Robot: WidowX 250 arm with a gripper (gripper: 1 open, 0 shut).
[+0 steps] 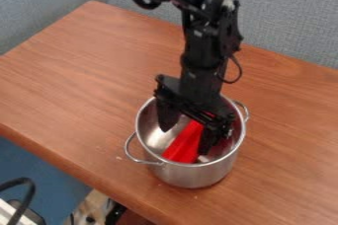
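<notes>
A steel pot (195,173) with two wire handles stands on the wooden table near its front left edge. Inside it lies a long red object (183,145), angled from lower left toward upper right and partly hidden by the arm. My black gripper (189,122) reaches down from the top into the pot, over the red object, with its fingers spread open. Whether they touch the red object is hard to tell in the dark shapes.
Bare wood surrounds the pot behind, left and right. Grey walls (284,12) line the back. Past the left table edge are a blue surface (27,160) and some cables.
</notes>
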